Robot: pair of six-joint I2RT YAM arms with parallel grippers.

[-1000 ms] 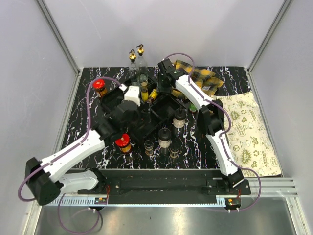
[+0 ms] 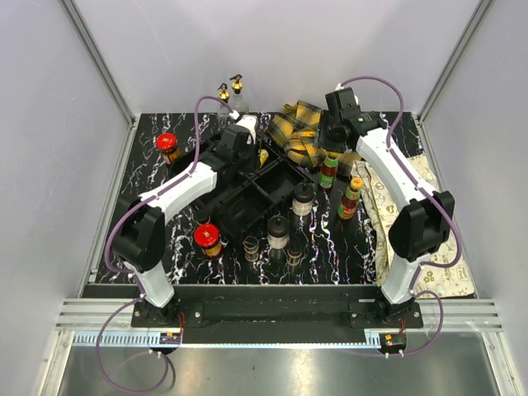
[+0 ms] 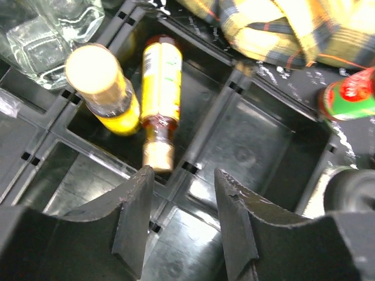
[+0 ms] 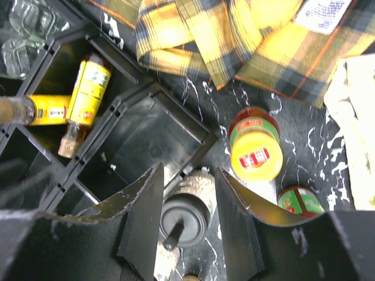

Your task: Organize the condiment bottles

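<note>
My left gripper hovers over the black compartment tray, fingers apart and nothing between them. In the tray's back compartment are two yellow-labelled bottles: one upright, one leaning. My right gripper is likewise open and empty, above the counter right of the tray. Below it in the right wrist view are a dark-lidded jar, a yellow-capped bottle and part of another green-labelled bottle. From above, both sauce bottles stand upright right of the tray, the nearer one fully visible.
Glass pump bottles stand at the tray's back corner. A yellow plaid cloth lies behind. Red-lidded jars stand left and in front, near small glass jars and a dark-lidded jar. A cream cloth covers the right side.
My right gripper has moved right, from the tray's back compartment to above the sauce bottles. The left gripper has moved back and right over the tray. The bottles appear unmoved.
</note>
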